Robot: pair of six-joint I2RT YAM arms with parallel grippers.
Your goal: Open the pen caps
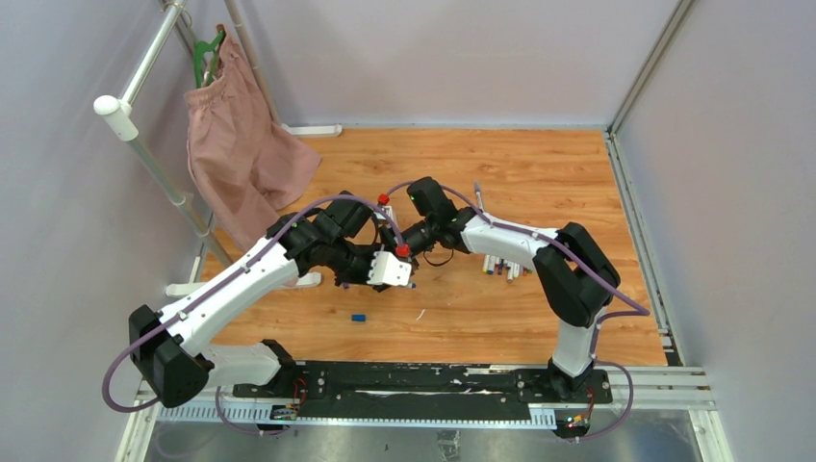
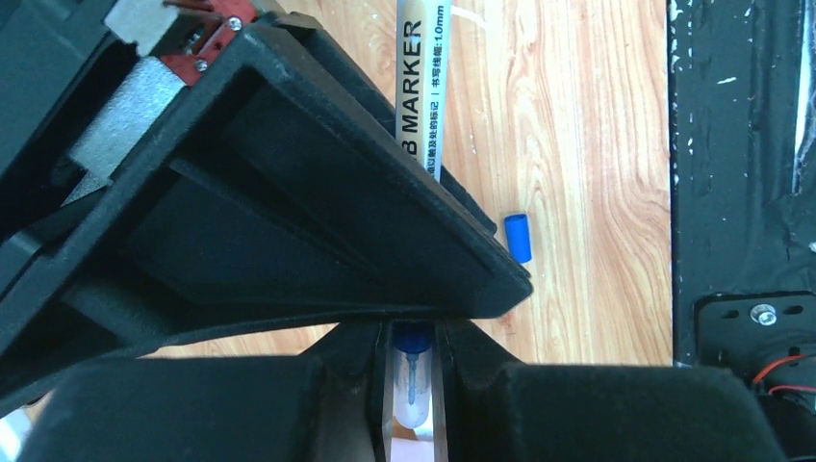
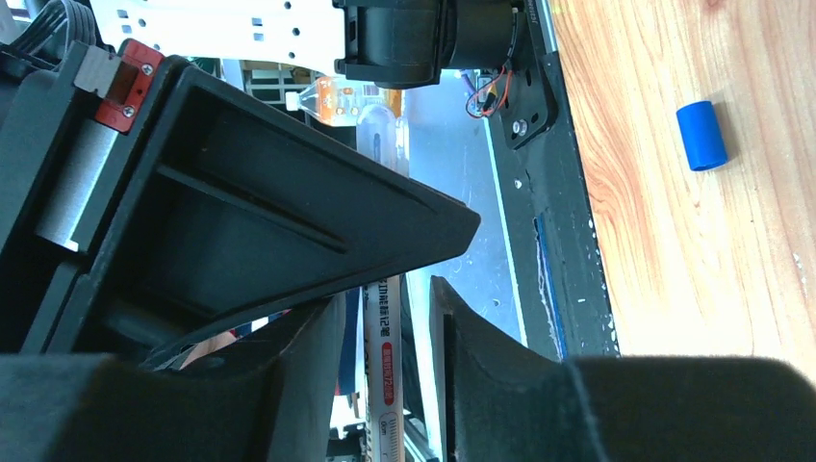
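A white marker with black lettering (image 2: 421, 96) is off the table between the two arms. In the left wrist view its clear cap (image 2: 412, 387), with blue inside, sits in the grip of my left gripper. My right gripper stands open around the marker body (image 3: 385, 385), with space on both sides. A large black finger (image 3: 298, 202) of the left gripper crosses in front of the marker in the right wrist view. From above, the grippers meet near the table's middle and mostly hide the marker.
A small blue cap-like piece (image 1: 358, 318) lies loose on the wooden table (image 1: 539, 327). Several pens (image 1: 505, 268) lie beneath the right arm. Pink trousers (image 1: 236, 135) hang on a rack at the left. The table's back is clear.
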